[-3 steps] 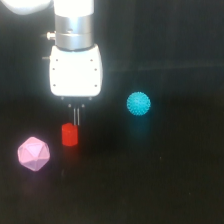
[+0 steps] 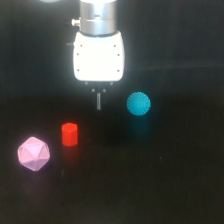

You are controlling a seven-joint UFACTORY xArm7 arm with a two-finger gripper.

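My gripper (image 2: 99,101) hangs from the white hand (image 2: 98,58) near the top middle of the camera view. Its thin fingers are close together, too small to show whether they touch, and no object appears between them. A red block (image 2: 69,134) is on the dark surface, below and to the left of the fingertips and apart from them. Just left of the block and a little nearer is a pink faceted ball (image 2: 33,153). A blue textured ball (image 2: 138,103) lies to the right of the gripper, clear of it.
The dark surface (image 2: 160,180) is bare across the front and the right side. The block and the pink ball have a small gap between them.
My arm has moved to the right and up in the picture, away from the red block. Its fingers look closer together than before. The block and both balls have stayed put.
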